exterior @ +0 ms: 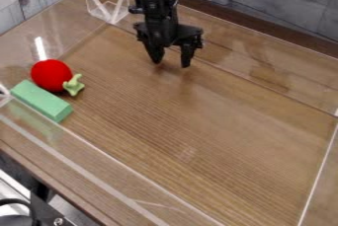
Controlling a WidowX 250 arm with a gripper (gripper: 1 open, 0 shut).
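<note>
My black gripper hangs at the top middle over the wooden table, its fingers pointing down. Its fingers are spread apart, with nothing between them. A red round object with a small pale green piece at its lower right lies at the left. Just below it is a green block.
A clear plastic-looking object stands at the back left, near the table's edge. The middle and right of the table are clear. Dark cabling lies at the bottom-left corner, off the table.
</note>
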